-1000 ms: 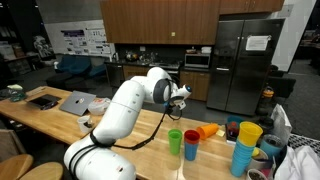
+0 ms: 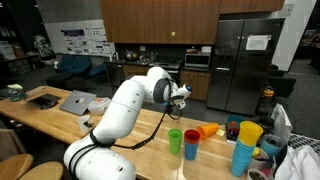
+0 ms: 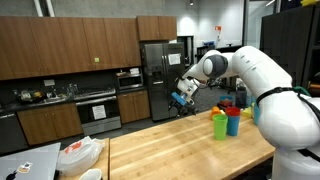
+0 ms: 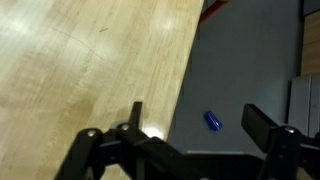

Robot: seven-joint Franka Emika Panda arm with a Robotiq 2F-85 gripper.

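My gripper is open, its two black fingers wide apart with nothing between them. In the wrist view it points down over the edge of the wooden table [image 4: 80,60], with grey floor on the right. A small blue object [image 4: 213,121] lies on that floor, seen between the fingers. From the first exterior view, the gripper [image 2: 180,104] hangs above the table's far side, clear of the cups. The second exterior view has the gripper [image 3: 181,100] high over the table's far end.
A green cup [image 2: 175,140], a red cup [image 2: 191,143], an orange object [image 2: 208,130] and stacked blue and yellow cups [image 2: 245,145] crowd the table's right side. A laptop [image 2: 77,102] sits at the left. The table's middle is bare.
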